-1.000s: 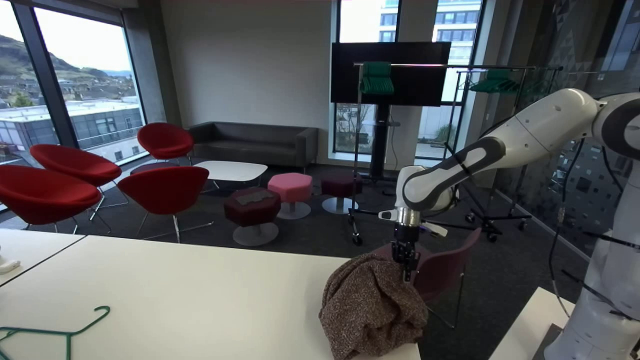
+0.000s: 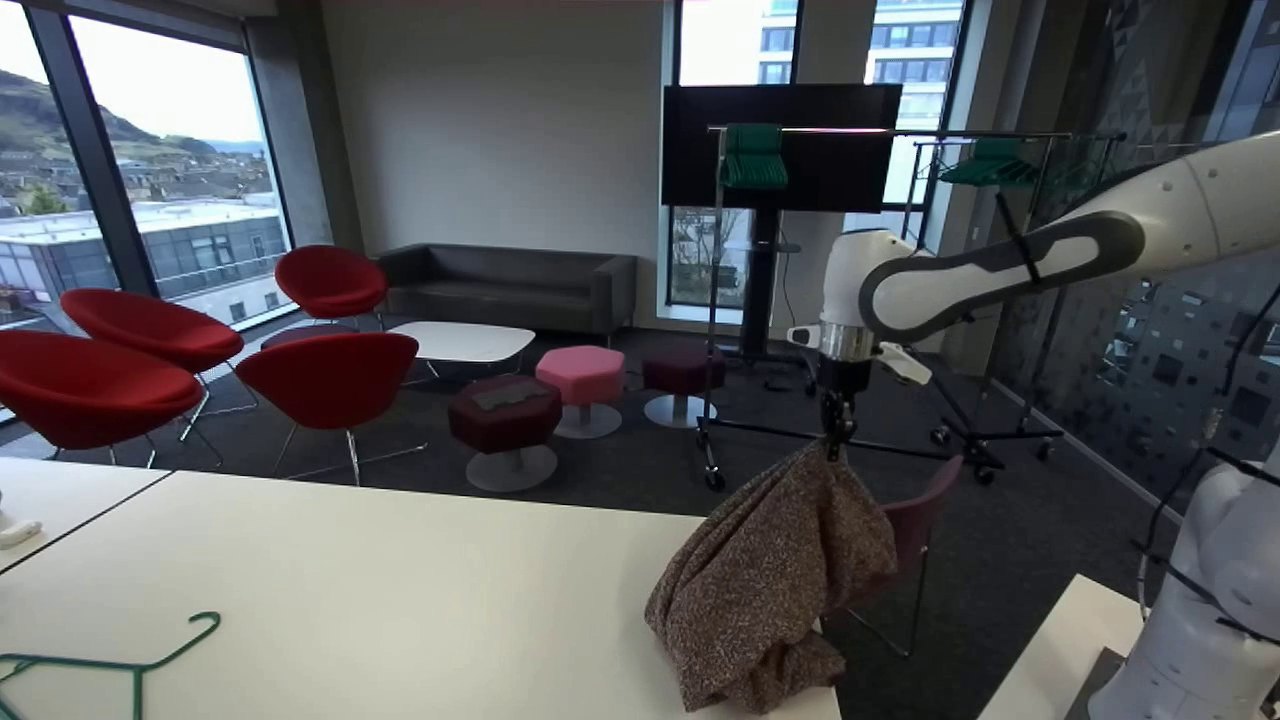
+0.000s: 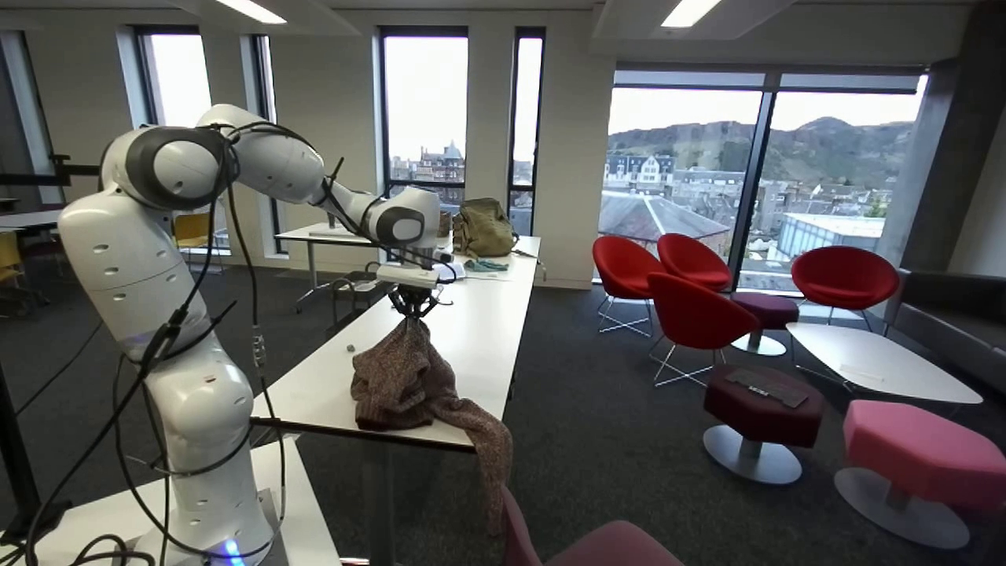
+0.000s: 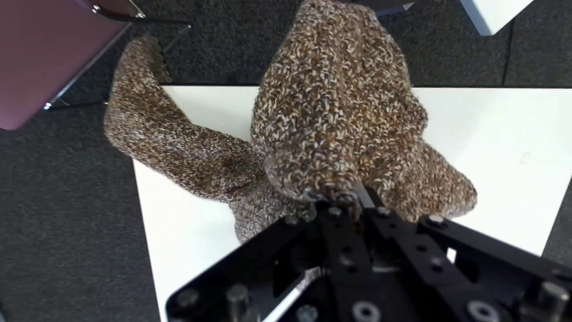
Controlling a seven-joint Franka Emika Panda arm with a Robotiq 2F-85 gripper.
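Observation:
A brown speckled knit garment (image 2: 768, 576) is pulled up into a peak at the right end of the white table. My gripper (image 2: 837, 442) is shut on the top of it. In the second exterior view, the lower part of the knit (image 3: 405, 377) still rests on the tabletop, and one sleeve-like end hangs over the table's edge. From the wrist, the fingers (image 4: 343, 236) close on bunched cloth (image 4: 327, 107), and the long sleeve-like part (image 4: 161, 139) stretches off to the left past the edge. Folds hide the garment's full shape.
A green hanger (image 2: 138, 664) lies on the white table (image 2: 420, 576); the table's middle is clear. A mauve chair (image 2: 918, 516) stands close beside the garment. Farther back is a clothes rail (image 2: 716, 276) with green hangers (image 2: 753, 156). A backpack (image 3: 482, 227) sits at the table's far end.
My gripper has risen and shifted slightly right in the first exterior view, drawing the garment from a low heap into a tall peak.

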